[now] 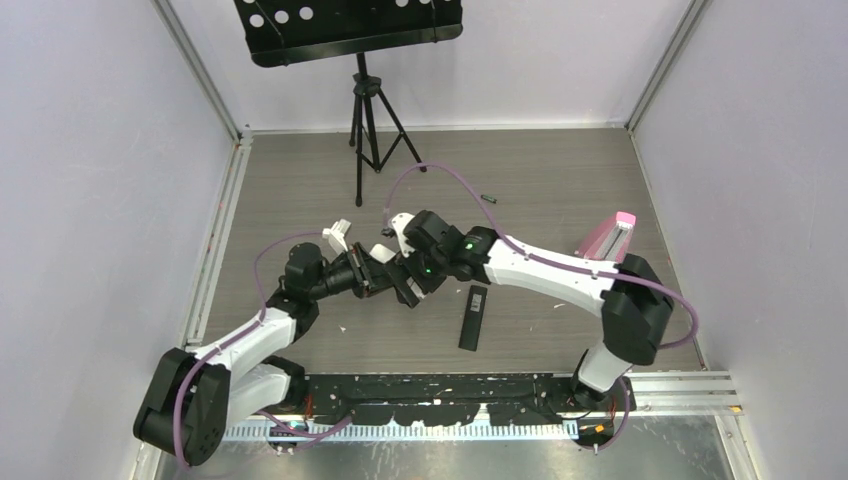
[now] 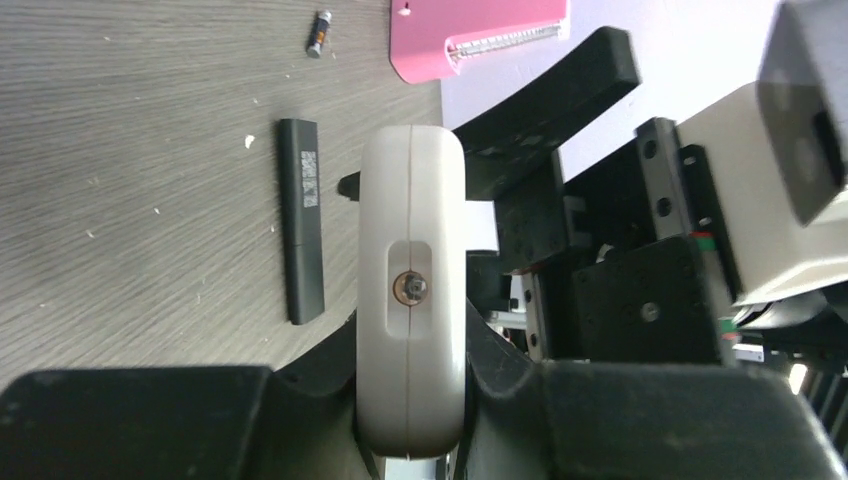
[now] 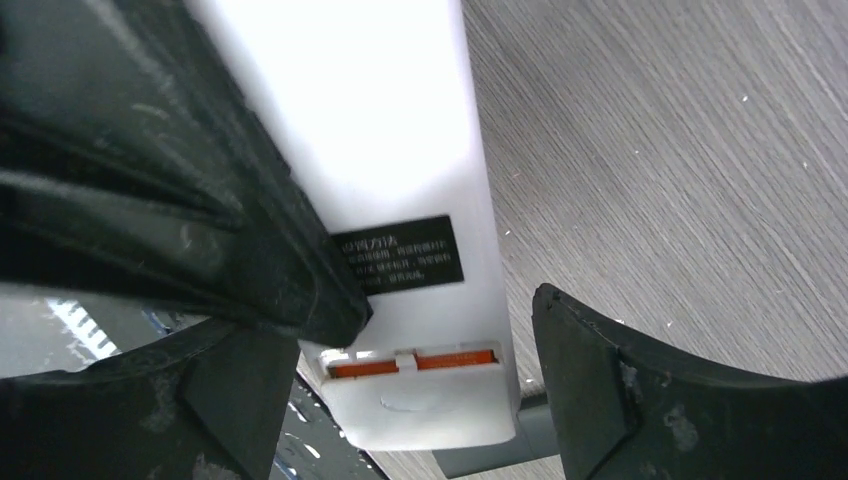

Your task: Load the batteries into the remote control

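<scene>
My left gripper [image 1: 378, 272] is shut on the white remote control [image 2: 411, 280], holding it above the table. In the right wrist view the remote's back [image 3: 390, 130] bears a black label, and orange shows through slots beside its white end cap [image 3: 425, 410]. One of the left gripper's black fingers [image 3: 270, 220] lies across it. My right gripper is part open, with its fingers [image 3: 610, 390] on either side of that end. A gap shows on the right; contact on the left is hidden. A small battery [image 2: 319, 33] lies loose on the table.
A flat black bar [image 1: 473, 318] with a pale label lies on the table in front of the right arm. A pink-and-white box [image 1: 608, 238] stands at the right. Behind is a black stand [image 1: 365, 120]. The table's back right is largely free.
</scene>
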